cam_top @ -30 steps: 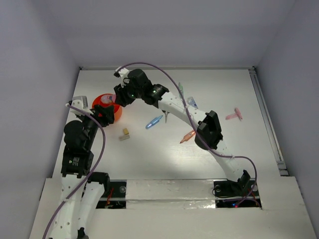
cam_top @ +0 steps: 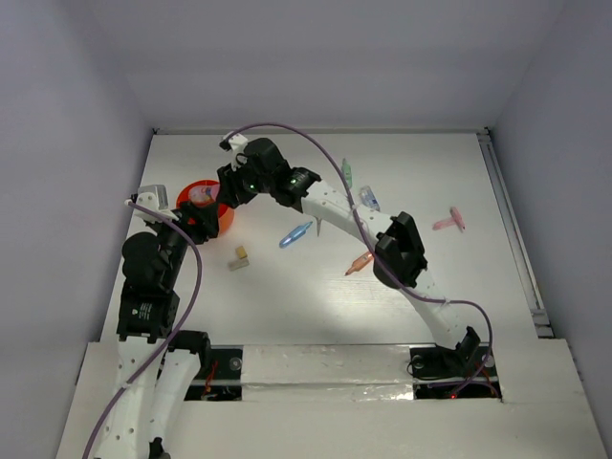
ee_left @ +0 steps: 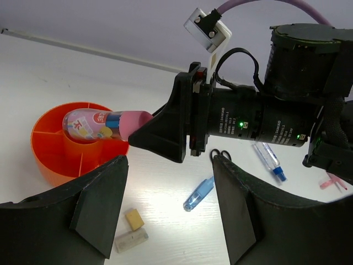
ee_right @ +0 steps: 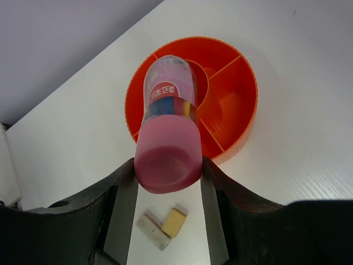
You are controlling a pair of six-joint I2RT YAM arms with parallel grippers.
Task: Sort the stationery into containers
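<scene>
An orange round divided container (cam_top: 226,218) (ee_left: 55,174) (ee_right: 242,127) stands at the back left. My right gripper (cam_top: 229,186) holds a pink-capped clear tube of coloured stationery (ee_left: 91,124) (ee_right: 168,138) by its cap, lying sideways over the container. My left gripper (cam_top: 201,215) is open at the container's near side, with nothing between its fingers.
A yellow block (cam_top: 241,252), a pale eraser (cam_top: 238,264), a blue pen (cam_top: 295,233), an orange marker (cam_top: 359,264), scissors (ee_left: 221,157), a green item (cam_top: 346,172), a clear blue-capped item (cam_top: 369,198) and pink items (cam_top: 449,218) lie on the table. The front middle is clear.
My right gripper has shifted slightly, lower in the top view than about a second ago, with the tube moving with it. The left arm has not visibly moved.
</scene>
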